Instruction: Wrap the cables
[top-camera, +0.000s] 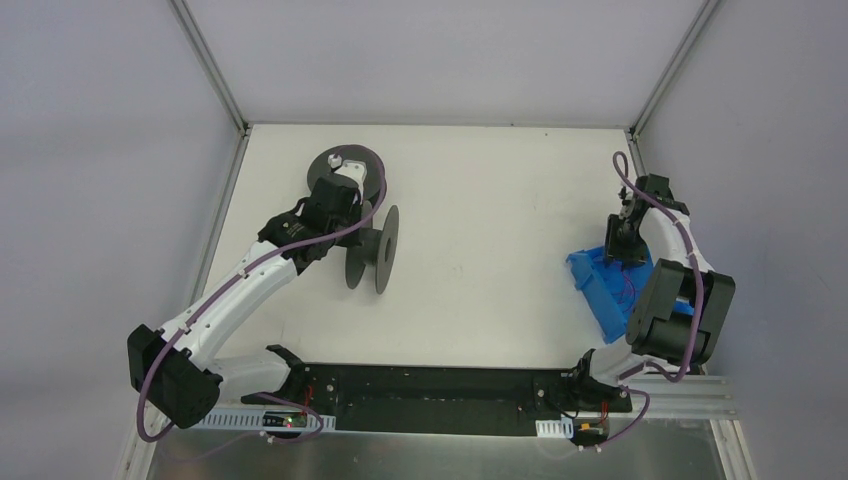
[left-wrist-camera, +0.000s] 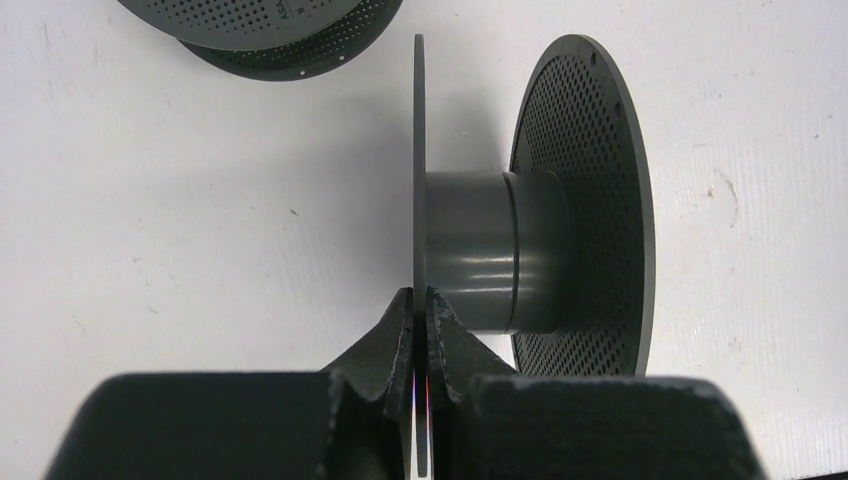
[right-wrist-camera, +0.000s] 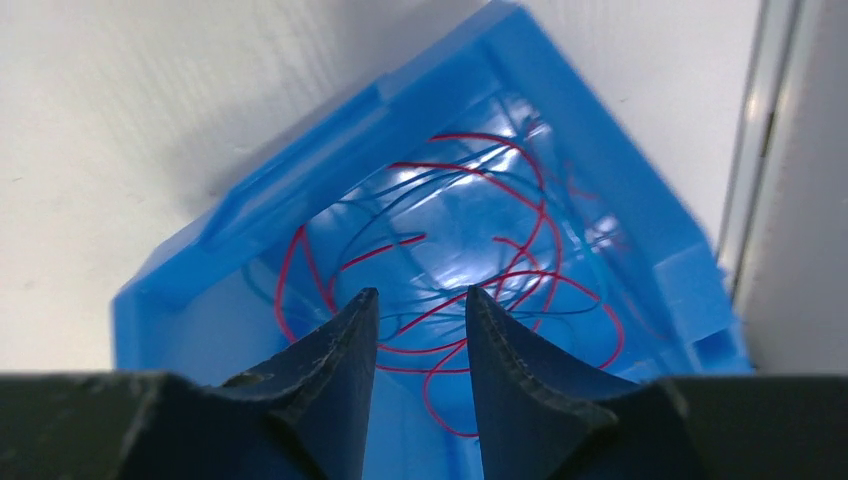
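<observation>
A dark grey spool (top-camera: 386, 250) stands on its flanges at the left of the table. My left gripper is shut on the thin edge of its near flange (left-wrist-camera: 419, 150); the bare drum (left-wrist-camera: 468, 250) carries no cable. At the far right, red cables (right-wrist-camera: 540, 210) and teal cables (right-wrist-camera: 590, 250) lie loosely looped in a blue bin (right-wrist-camera: 620, 170). Above them, my right gripper is part open, its fingertips apart over the tangle. No cable clearly sits gripped between them.
Another dark disc-shaped spool (top-camera: 322, 172) lies flat behind the left gripper. The middle of the white table (top-camera: 490, 230) is clear. A wall (top-camera: 770, 200) rises close beside the bin on the right.
</observation>
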